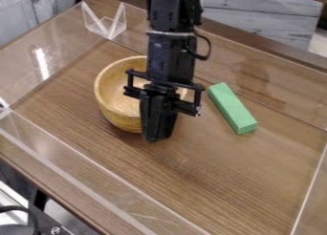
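Note:
My black gripper (157, 123) hangs low at the centre, in front of and over the right part of a light wooden bowl (120, 75). Its fingertips are dark and close together, with nothing visible held between them. The bowl's right side and much of its inside are hidden behind the arm.
A green block (232, 106) lies right of the arm on the wooden table (230, 181). A clear plastic container (106, 17) stands at the back left. The front and right of the table are otherwise clear. A black cable runs at the lower left edge.

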